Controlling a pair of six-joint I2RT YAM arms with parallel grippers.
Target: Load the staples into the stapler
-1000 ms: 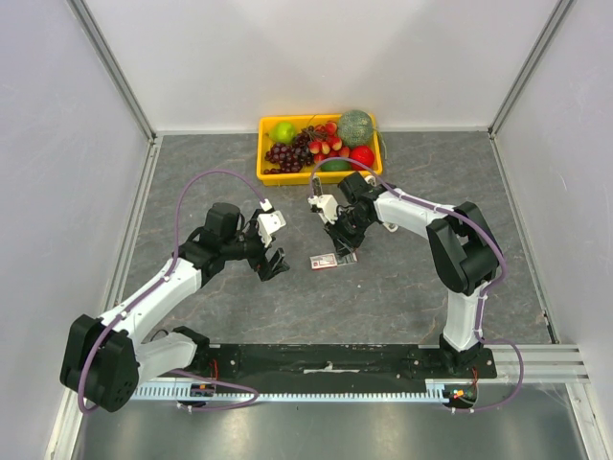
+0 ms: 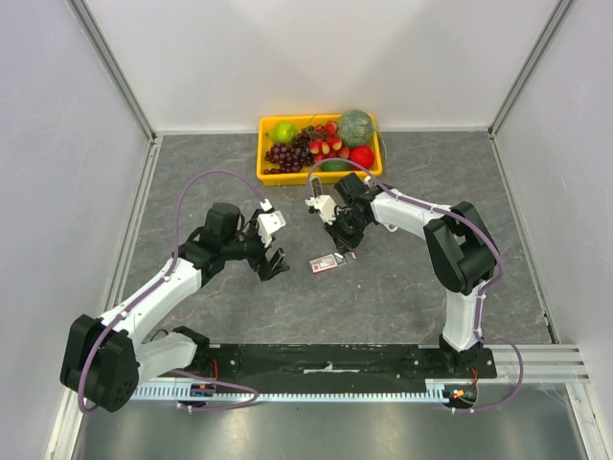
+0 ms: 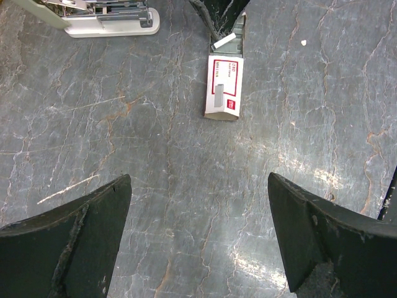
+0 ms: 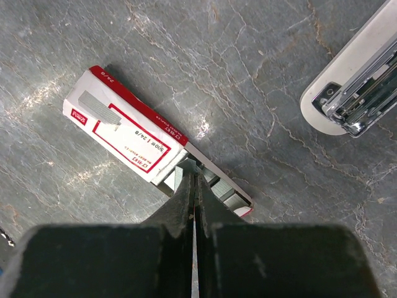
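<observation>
A white-and-red staple box (image 2: 324, 264) lies on the grey table, its inner tray part out with staple strips showing (image 4: 225, 190) in the right wrist view; a grey staple strip is printed on its lid. My right gripper is shut, its tips down in the open tray at the staples; whether anything is between them is hidden. The open stapler (image 4: 347, 87) lies beside the box, toward the back. My left gripper stands open over bare table, left of the box in the top view.
A yellow bin of fruit (image 2: 268, 171) stands at the back. Table space is clear at the front and both sides.
The right gripper has shifted very slightly at the staple box; the left arm has not moved.
</observation>
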